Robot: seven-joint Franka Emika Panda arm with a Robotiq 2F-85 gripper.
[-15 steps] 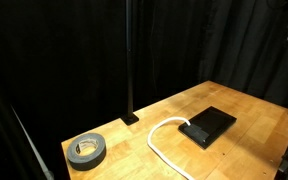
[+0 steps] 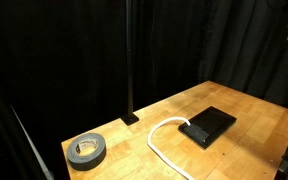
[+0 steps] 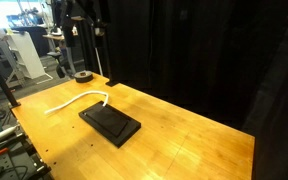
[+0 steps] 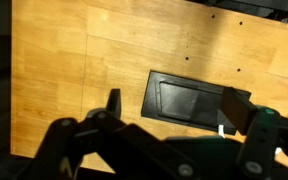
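A flat black rectangular tray [image 2: 208, 126] lies on the wooden table, with one end of a white cord [image 2: 168, 157] resting over its far edge. In exterior view 2 the tray [image 3: 110, 124] is in the middle of the near table half, and the cord [image 3: 76, 101] curves away to its left. My gripper stands open in the wrist view, its two dark fingers wide apart with nothing held between them. Below it the tray [image 4: 189, 98] shows partly behind the gripper body. Only a short bit of the cord [image 4: 221, 129] appears beside the right finger.
A roll of grey tape [image 2: 86, 151] sits at the table's left end in exterior view 1. Black curtains [image 3: 184, 55] hang along the back. Bare wooden table [image 3: 189, 135] is free right of the tray in exterior view 2.
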